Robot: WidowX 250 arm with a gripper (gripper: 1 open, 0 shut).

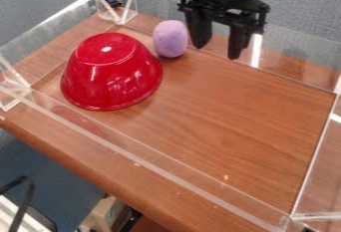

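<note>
My black gripper point(217, 36) hangs at the top centre, open, its two fingers spread apart with nothing seen between them. A red bowl point(112, 69), apparently upside down, rests on the wooden table point(226, 136) at the left. A pale purple egg-shaped object point(170, 39) stands behind the bowl, just left of my gripper's left finger.
Clear plastic walls border the table on its visible sides. The middle and right of the wooden surface are clear. Dark floor and some hardware lie beyond the front left edge.
</note>
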